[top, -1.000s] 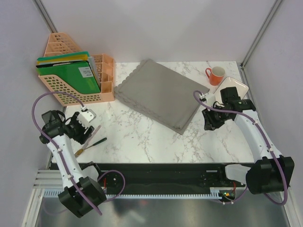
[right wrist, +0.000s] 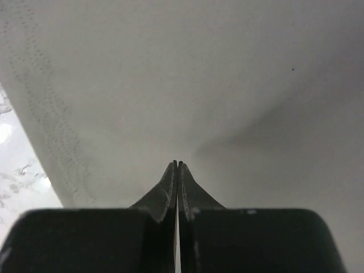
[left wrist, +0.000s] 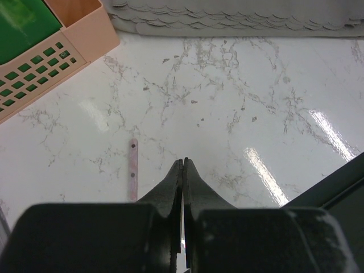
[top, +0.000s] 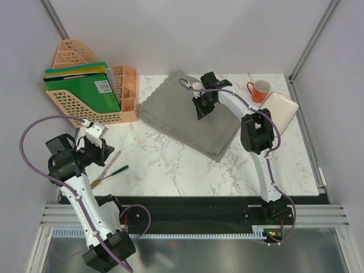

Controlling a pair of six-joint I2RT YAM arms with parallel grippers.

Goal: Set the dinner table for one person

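Observation:
A grey cloth (top: 182, 108) with a scalloped edge lies skewed across the back middle of the table. Over it hangs my right gripper (top: 199, 118), shut with nothing showing between its fingertips; plain cloth fills most of the right wrist view. My left gripper (top: 103, 164) is also shut, above the left side of the table, close to some thin items. Those are a pinkish strip (top: 114, 161), a dark green stick (top: 118, 171) and an orange-brown piece (top: 95, 183). An orange mug (top: 260, 90) stands at the back right, beside a pale rectangular tray (top: 291, 107), which the right arm partly covers.
A peach-coloured rack (top: 129, 96) holding green and yellow folders (top: 85, 94) stands at the back left, close to the left arm. Bare marble table (top: 170, 168) shows along the front middle. The table's front edge runs just before the arm bases.
My right gripper has moved left and toward the back, from bare table to above the cloth. The left gripper has shifted slightly. The cloth and other objects lie as before.

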